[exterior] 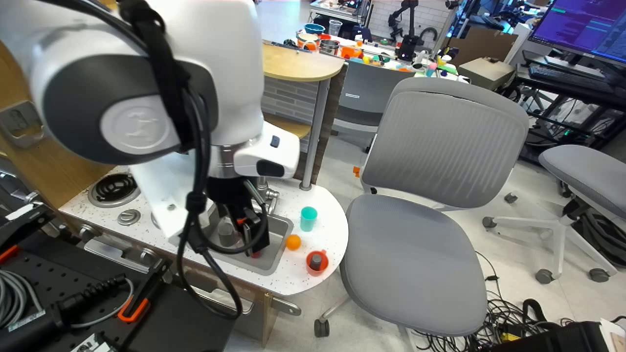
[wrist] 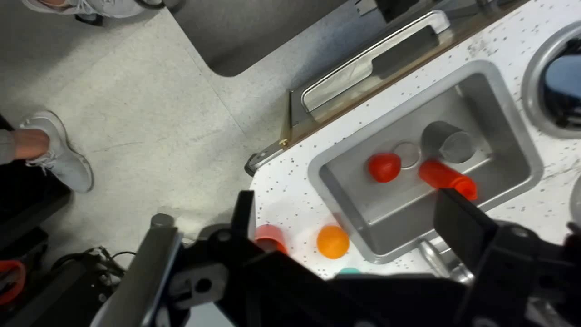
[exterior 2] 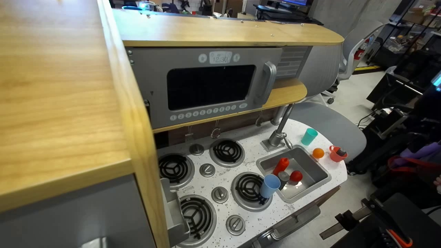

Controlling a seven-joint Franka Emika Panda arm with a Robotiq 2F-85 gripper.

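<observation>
My gripper is open in the wrist view, its dark fingers [wrist: 243, 210] wide apart and nothing between them. In exterior view 1 the gripper [exterior: 253, 230] hangs over the sink, partly masked by the arm and cables; exterior view 2 does not show it. Inside the grey sink [wrist: 348, 220] lie a red bottle [wrist: 444, 177], a red tomato-like ball [wrist: 384, 166] and a grey cup [wrist: 440, 139]. An orange ball [wrist: 332, 242] rests on the counter beside the sink, near a red cup [exterior 2: 337, 154] with a dark item in it and a teal cup [exterior 2: 309, 136].
A blue cup [exterior 2: 269, 185] stands at the edge of a stove burner [exterior 2: 247, 203]. The faucet [exterior 2: 277, 136] rises behind the sink, and a shelf [exterior 2: 290, 91] and microwave [exterior 2: 211, 89] sit above the counter. A grey chair [exterior: 411, 264] borders the rounded counter end.
</observation>
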